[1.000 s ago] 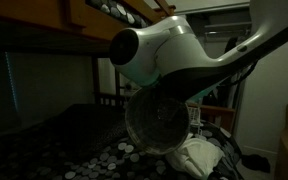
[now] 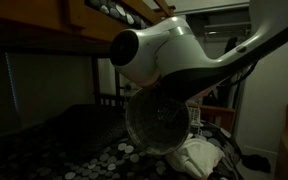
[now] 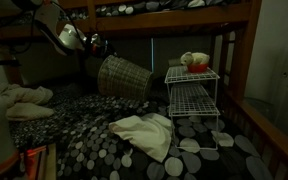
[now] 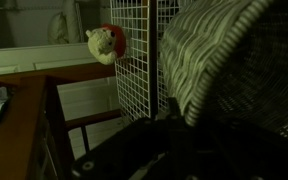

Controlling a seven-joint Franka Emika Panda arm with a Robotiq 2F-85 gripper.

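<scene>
A round woven basket hangs tilted above the bed, its side showing in exterior view 2 and its wide mouth turned toward exterior view 1. My gripper is shut on the basket's rim, whose striped weave fills the upper right of the wrist view. In exterior view 1 the arm reaches down to the basket and hides where the fingers meet it. A white cloth lies crumpled on the dark dotted bedding, below and to the right of the basket in exterior view 2.
A white wire rack stands on the bed, with a pale plush toy and something red on top. Wooden bunk rails border the right side. Dotted bedding lies bare left of the cloth. The scene is dim.
</scene>
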